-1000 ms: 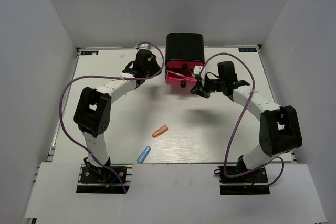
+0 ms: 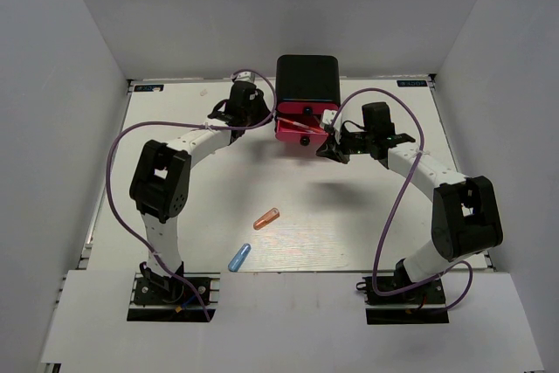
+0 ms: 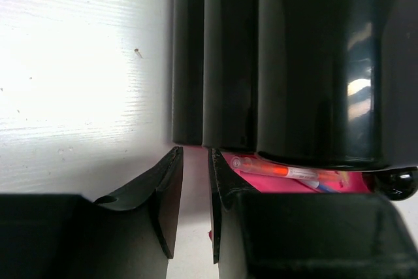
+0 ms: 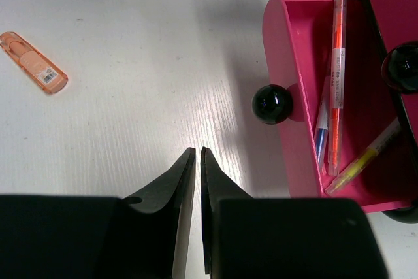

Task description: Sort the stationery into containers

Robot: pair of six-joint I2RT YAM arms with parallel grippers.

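Observation:
A black-and-pink box [image 2: 307, 76] stands at the back, its pink drawer [image 4: 297, 155] open with several pens inside. My left gripper is just left of the box, by its black side, fingers slightly apart with nothing seen between them. My right gripper hangs at the drawer's right in the top view, fingertips close together, nothing visible between them. An orange item [image 2: 266, 218] and a blue item [image 2: 239, 257] lie loose on the front half of the white table.
The white table [image 2: 306, 207] is mostly clear in the middle and front. Grey walls [image 2: 79, 128] flank it at the sides.
My left arm has shifted slightly right, toward the box. The right arm, the box and the loose items show no visible change.

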